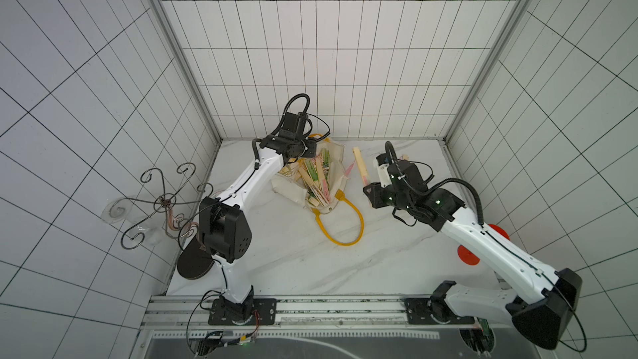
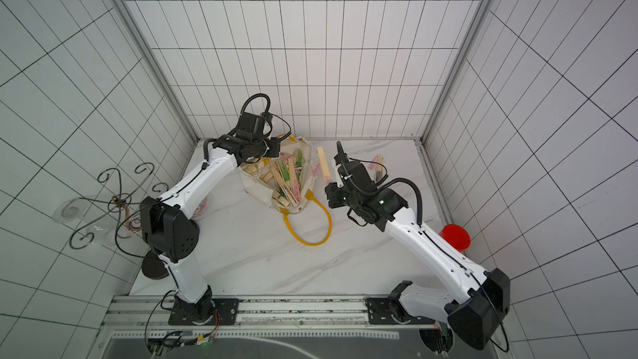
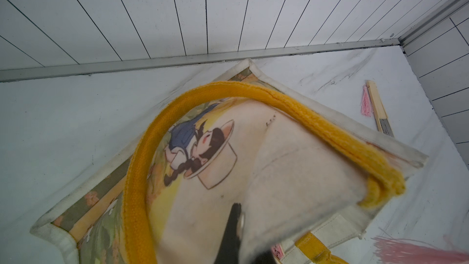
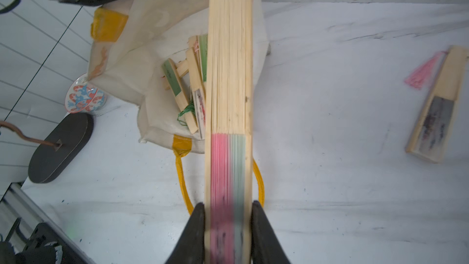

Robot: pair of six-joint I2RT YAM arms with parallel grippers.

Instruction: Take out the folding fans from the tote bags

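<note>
A folding fan point(image 4: 229, 93) with pale wooden ribs and a pink and green leaf stands lengthwise between the fingers of my right gripper, clear of the bag and to its right. The open cream tote bag point(image 1: 289, 190) has yellow handles, and several more fans point(image 1: 317, 174) lie inside it. At the bag's back left edge my left gripper is shut on the cloth, whose folded flap covers part of the fingers in the left wrist view. One taken-out fan point(image 4: 435, 107) with a pink tassel lies on the table at the right.
A dark round-based stand with curled metal arms point(image 1: 164, 202) stands at the left. Red round containers point(image 2: 455, 236) are at the right edge. White table point(image 4: 337, 176) is free between the bag and the lying fan, and in front.
</note>
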